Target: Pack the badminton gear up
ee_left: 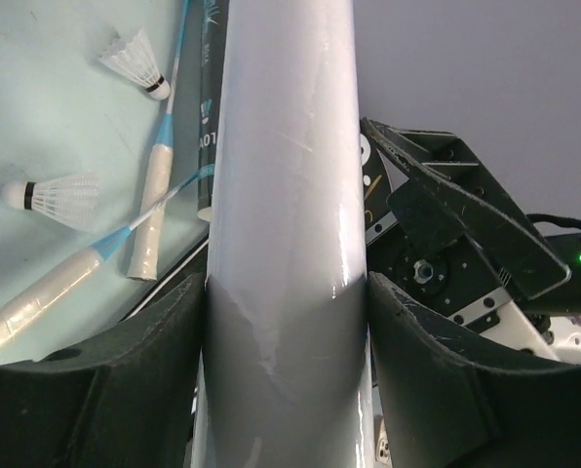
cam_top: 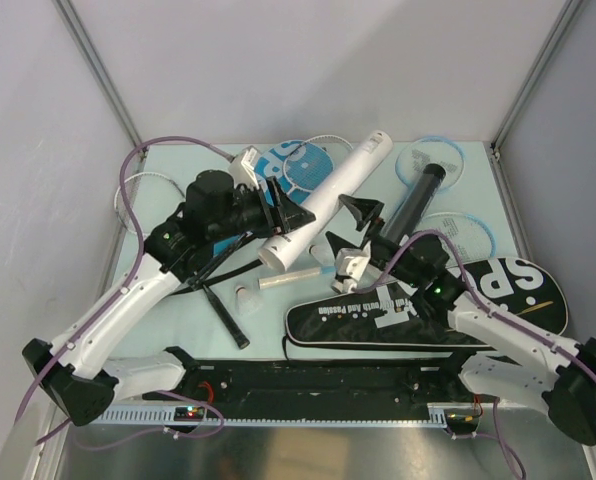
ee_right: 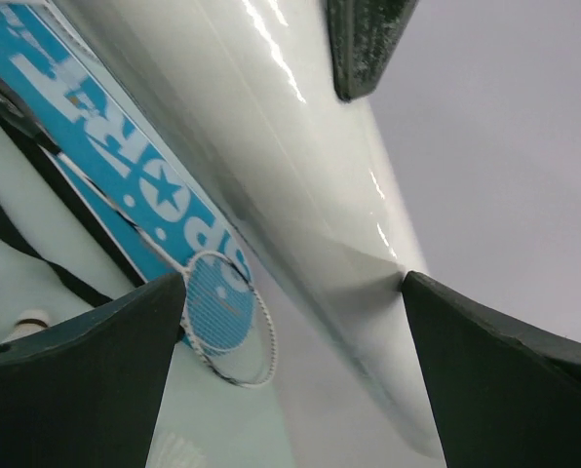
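Note:
A long white shuttlecock tube (cam_top: pixel 343 185) is held tilted above the table, its near end pointing down and left. My left gripper (cam_top: pixel 290 213) is shut on it; in the left wrist view both fingers press against its sides. Close to the tube's right side, my right gripper (cam_top: pixel 351 228) stands open with nothing held. The tube (ee_right: pixel 300 127) slants across its opening in the right wrist view. A black tube (cam_top: pixel 418 200), a long black bag (cam_top: pixel 328 325) and a blue bag (cam_top: pixel 268 163) lie on the table. Part of the blue bag is hidden behind the left arm.
Shuttlecocks (cam_top: pixel 246 298) lie near the middle. Blue-rimmed rackets (cam_top: pixel 464 160) lie on the right, a white-rimmed racket (cam_top: pixel 128 215) on the left. A black-handled racket grip (cam_top: pixel 226 318) points toward the front. The table is bare at the front left (cam_top: pixel 158 335).

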